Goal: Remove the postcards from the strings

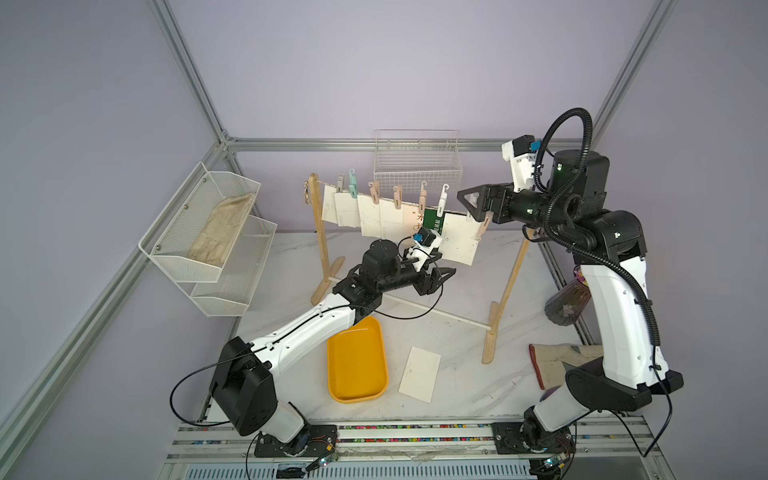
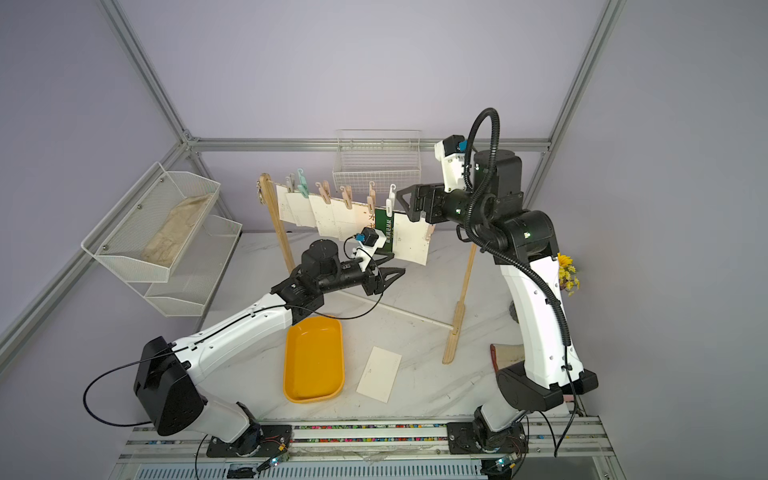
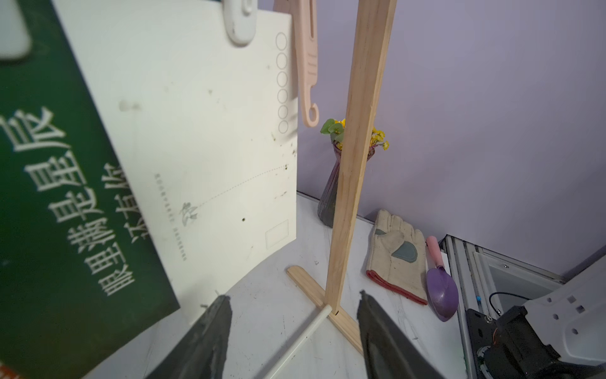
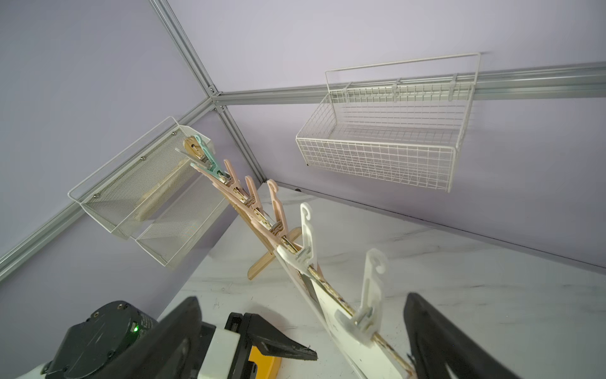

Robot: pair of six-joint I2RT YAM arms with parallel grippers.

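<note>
Postcards hang clipped on a string between two wooden posts. At the right end is a white postcard [image 1: 459,242], beside a green one [image 1: 433,220] with white writing. A white clip [image 4: 367,309] grips the string end of the white card; in the right wrist view it stands between the spread fingers of my open right gripper, not visibly touched. My left gripper is open below and in front of the cards, its fingers empty. The white card's lower edge [image 3: 195,309] appears just beyond it. One pale postcard [image 1: 420,373] lies flat on the table.
An orange tray [image 1: 357,392] is left of the loose card. A pink clip [image 3: 306,63] is near the right wooden post [image 3: 356,145]. Wire baskets [image 4: 378,153] hang behind; gloves [image 3: 397,259] and a purple trowel [image 3: 442,293] lie right.
</note>
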